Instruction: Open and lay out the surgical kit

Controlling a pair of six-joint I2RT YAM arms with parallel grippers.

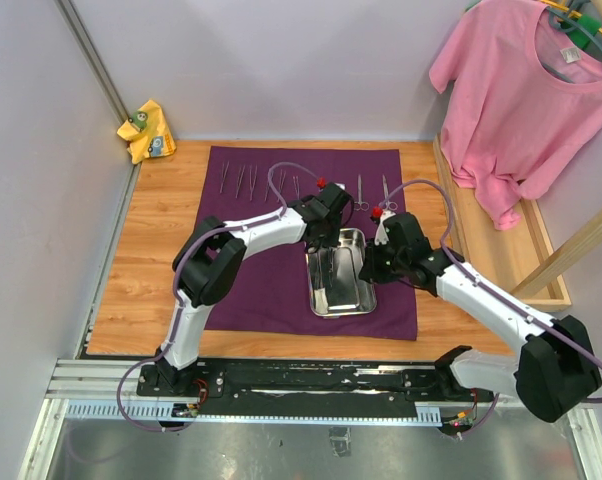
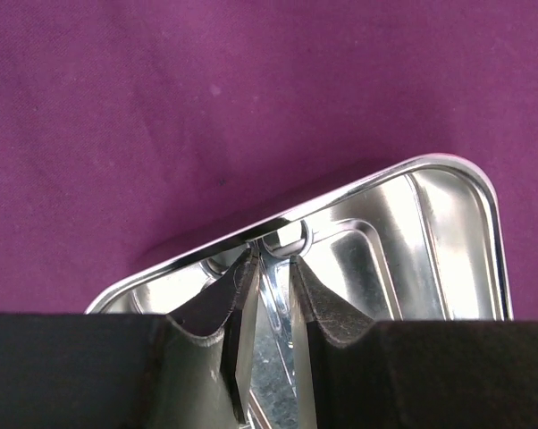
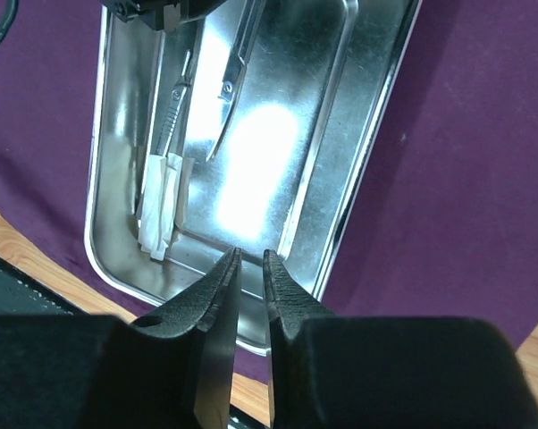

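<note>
The steel tray [image 1: 351, 295] lies on the purple cloth [image 1: 251, 300]. My left gripper is over its far end, fingers slightly apart around the ring handles of a metal instrument [image 2: 281, 331]; whether it touches it I cannot tell. My right gripper is over the tray's right part, fingertips close together, nothing clear between them. In the right wrist view a scalpel-like tool [image 3: 172, 116] with pale wrapping and a bladed instrument [image 3: 229, 85] lie in the tray. Several instruments [image 1: 239, 178] stand in a row along the cloth's back, with scissors [image 1: 360, 200] at right.
A yellow bag [image 1: 149, 135] sits at the back left. A pink shirt [image 1: 521, 90] hangs over a wooden frame [image 1: 556, 290] at the right. The cloth left of the tray is clear.
</note>
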